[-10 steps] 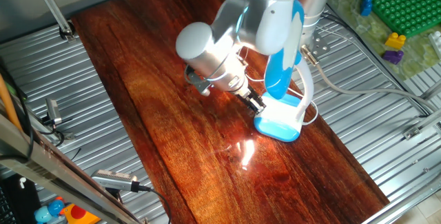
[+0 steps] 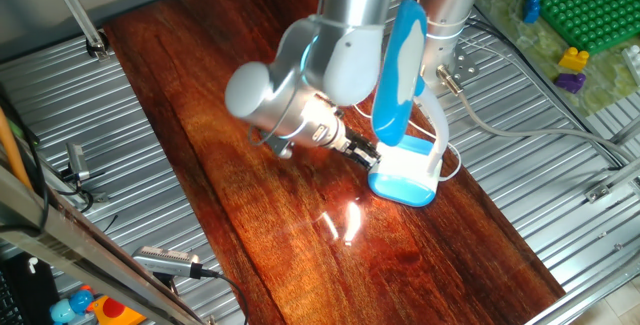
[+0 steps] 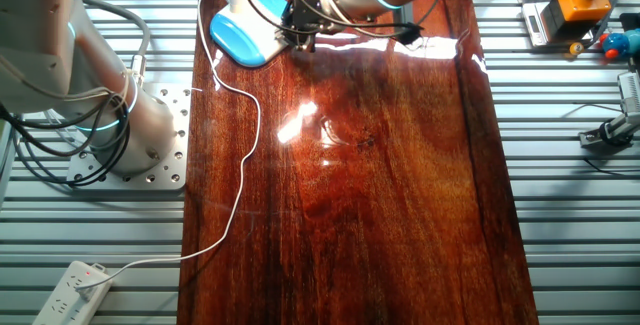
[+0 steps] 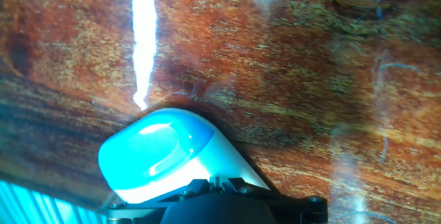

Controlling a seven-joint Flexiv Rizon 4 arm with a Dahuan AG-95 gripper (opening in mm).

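Observation:
A desk lamp stands on the wooden table, with a white-and-blue base (image 2: 405, 180), a white stem (image 2: 436, 120) and a long blue head (image 2: 400, 75) raised beside my arm. My gripper (image 2: 370, 158) is low at the base's left edge in exterior view 1; whether it touches cannot be told. In exterior view 2 the black gripper (image 3: 298, 23) is beside the lamp base (image 3: 247, 40). The wrist view shows the base (image 4: 162, 151) just beyond the black fingertips (image 4: 200, 185), which appear together with nothing visible between them.
A white cable (image 3: 243, 170) runs from the lamp along the table to a power strip (image 3: 70, 295). Much of the wooden table (image 3: 350, 225) is clear. A camera (image 2: 168, 262) stands off the table's left edge, and a green brick plate (image 2: 590, 5) lies at the back right.
My arm's wrist has swung left in exterior view 1, while the gripper stays near the base. The lamp's head has shifted slightly left; its base has kept its place.

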